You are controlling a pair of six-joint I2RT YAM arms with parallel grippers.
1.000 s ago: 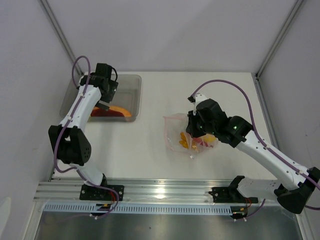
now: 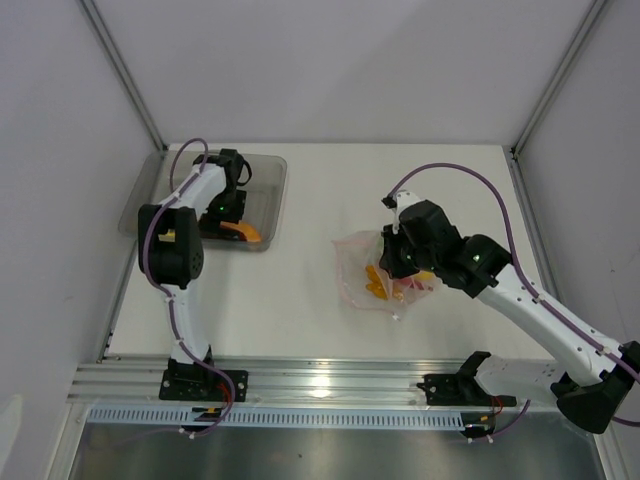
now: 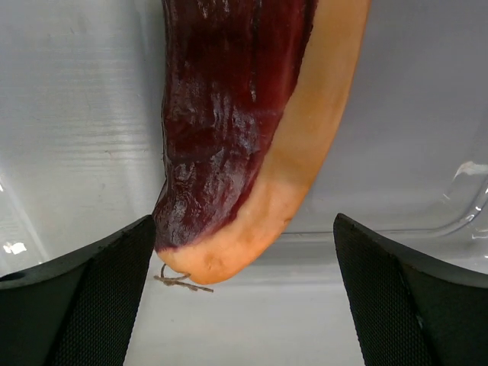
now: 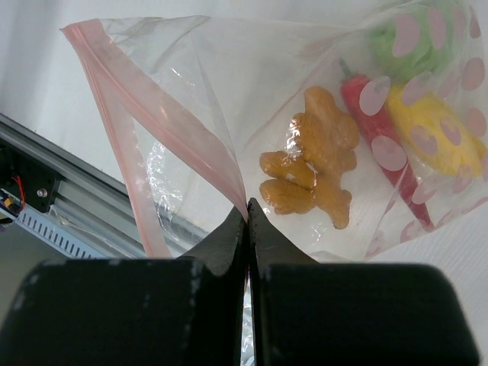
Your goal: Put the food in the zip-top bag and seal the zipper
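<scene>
In the grey tray (image 2: 265,190) on the left lies a long food piece, dark red with a pale orange edge (image 3: 213,137). My left gripper hangs low over it, open, its fingers either side of the piece's rounded end. My right gripper is shut on the pink-edged zip top bag (image 4: 198,76) near its opening. Inside the bag are ginger (image 4: 320,145), a red chili (image 4: 381,137), a yellow item (image 4: 435,130) and a green item (image 4: 404,46).
The table between tray and bag is clear (image 2: 300,300). A metal rail (image 2: 320,370) runs along the front edge, and walls enclose the sides and back.
My left gripper has descended into the tray over the food, and the left arm has swung slightly right. The right gripper and bag have shifted only slightly.
</scene>
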